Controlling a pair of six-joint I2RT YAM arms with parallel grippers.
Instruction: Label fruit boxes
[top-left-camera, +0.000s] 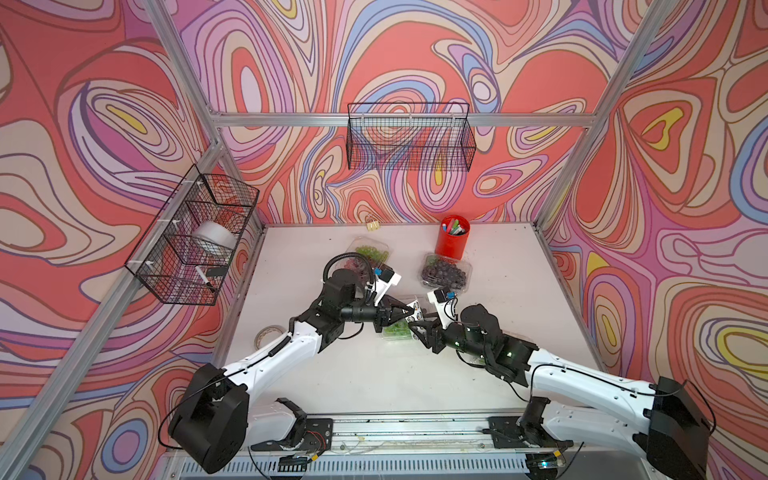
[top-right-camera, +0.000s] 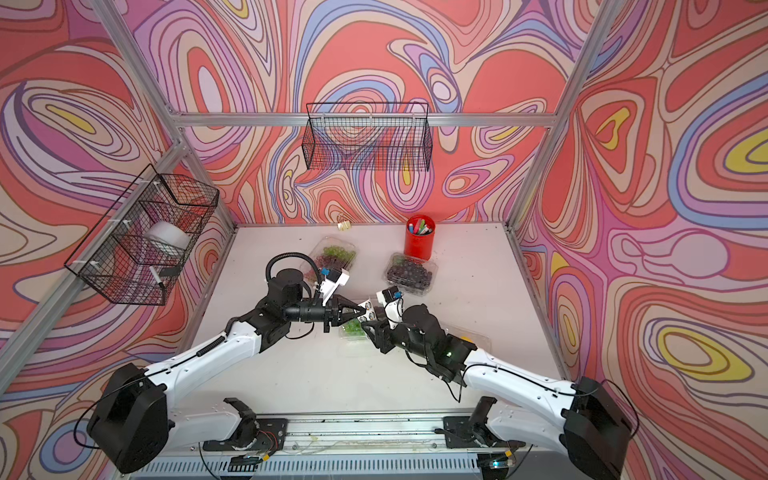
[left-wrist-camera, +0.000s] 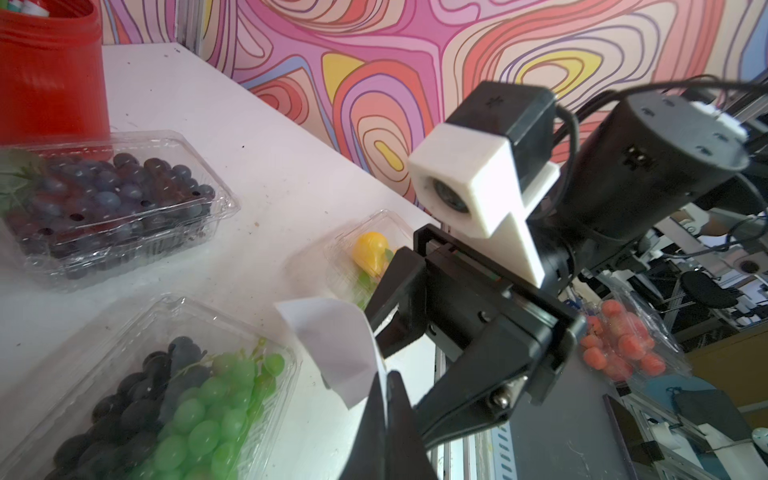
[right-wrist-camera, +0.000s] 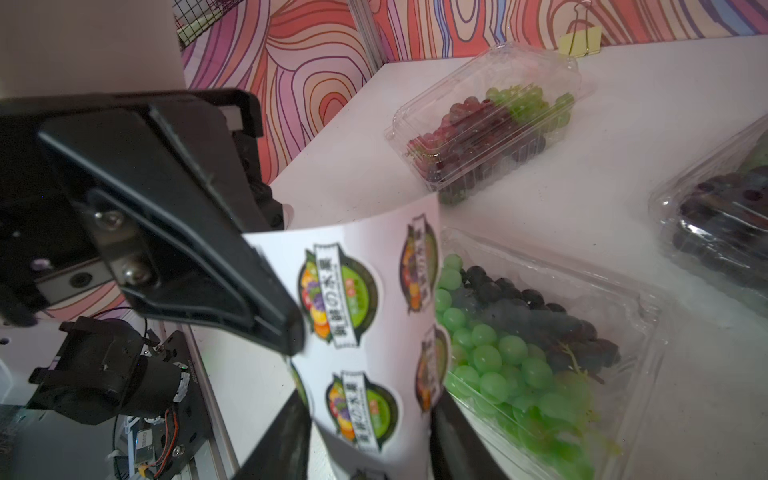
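A curved white label sheet (right-wrist-camera: 352, 344) with round fruit labels stands upright between my two grippers, over the table. In the left wrist view my left gripper is shut, the plain back of the sheet (left-wrist-camera: 340, 344) running down to its fingertips. My right gripper (top-left-camera: 424, 326) has its fingers (right-wrist-camera: 276, 444) apart, the sheet's lower end in the gap between them. Below lies a closed clear box of green and dark grapes (right-wrist-camera: 520, 360). Behind it stand a dark grape box (top-left-camera: 445, 273) and a red-and-green grape box (right-wrist-camera: 488, 120).
A red cup of markers (top-left-camera: 453, 237) stands at the back. A box with yellow fruit (left-wrist-camera: 370, 256) sits at the right, partly behind the right arm. A tape roll (top-left-camera: 269, 336) lies left. The front of the table is clear.
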